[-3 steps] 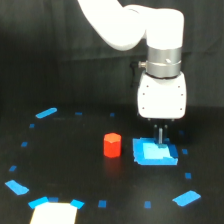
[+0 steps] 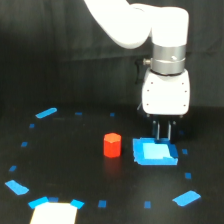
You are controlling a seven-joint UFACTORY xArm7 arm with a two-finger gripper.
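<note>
My gripper (image 2: 162,132) points straight down from the white arm, right of centre. Two thin dark fingers stand apart with a gap between them and nothing visible in it, so it is open. Just below the fingertips lies a blue square (image 2: 138,160) with a paler blue-white patch (image 2: 156,151) in its middle. Whether the pale patch is a separate object or part of the square, I cannot tell. To the left, clear of the gripper, a red block (image 2: 112,146) rests on the dark table.
Blue tape strips (image 2: 46,113) and small blue marks (image 2: 102,204) are scattered over the black table. A pale block-like object (image 2: 52,214) sits at the lower left edge on blue tape. Bare table surrounds the red block.
The fingers have spread from close together to apart. My gripper has risen slightly and shifted a little to the right. The red block and blue square have not moved.
</note>
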